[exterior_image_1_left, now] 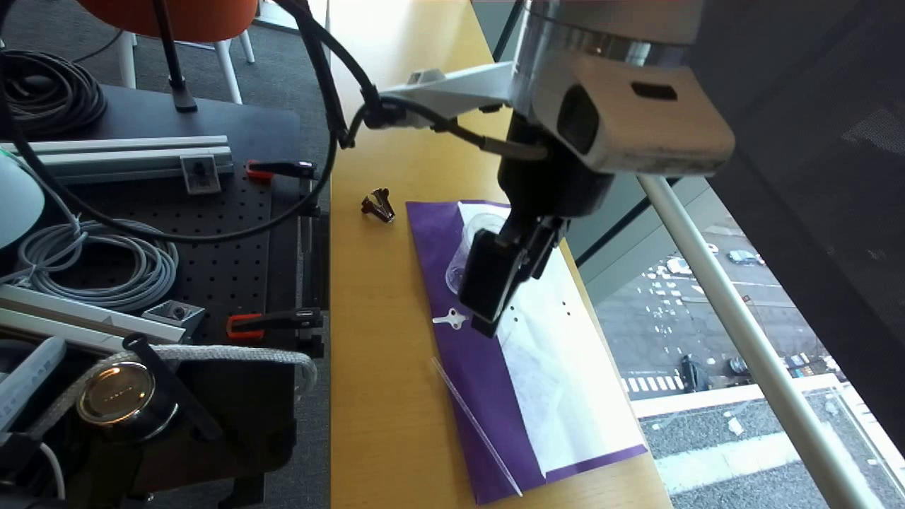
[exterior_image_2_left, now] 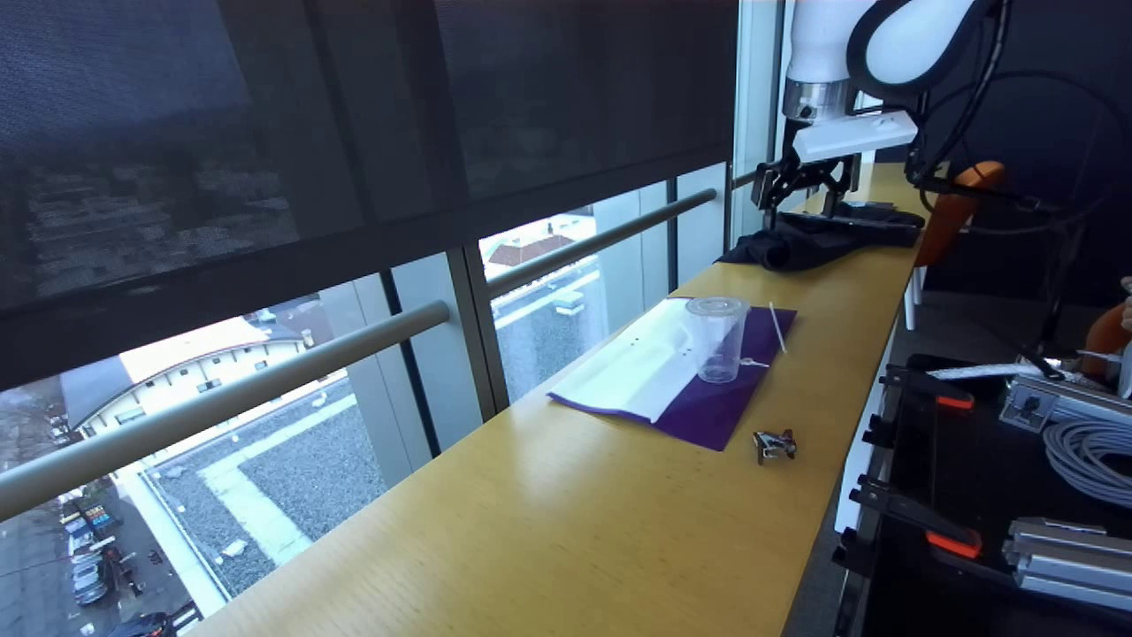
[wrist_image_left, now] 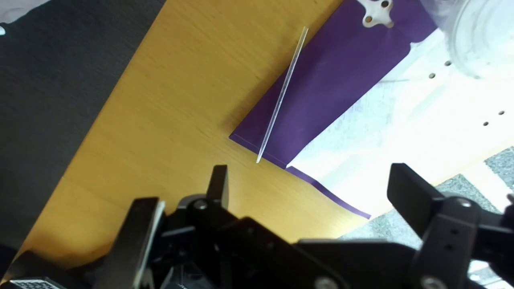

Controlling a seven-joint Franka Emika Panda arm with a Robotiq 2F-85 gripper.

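My gripper is open, its two fingers wide apart with nothing between them. In the first exterior view the gripper [exterior_image_1_left: 513,271] hangs in front of the folder and partly covers the clear cup [exterior_image_1_left: 458,271]. The second exterior view puts the gripper [exterior_image_2_left: 806,202] at the table's far end, above a dark cloth [exterior_image_2_left: 822,242]. The lidded plastic cup [exterior_image_2_left: 718,340] stands upright on a purple-and-white folder [exterior_image_2_left: 642,366]. A thin clear straw [wrist_image_left: 282,98] lies across the folder's purple edge, beyond my fingertips in the wrist view.
A small metal piece [exterior_image_1_left: 452,319] lies on the purple strip beside the cup. The staple remover [exterior_image_2_left: 775,444] sits apart on the bare wooden table [exterior_image_2_left: 594,531]. A window railing [exterior_image_1_left: 721,280] runs along one side, with a black pegboard bench [exterior_image_1_left: 229,212] opposite.
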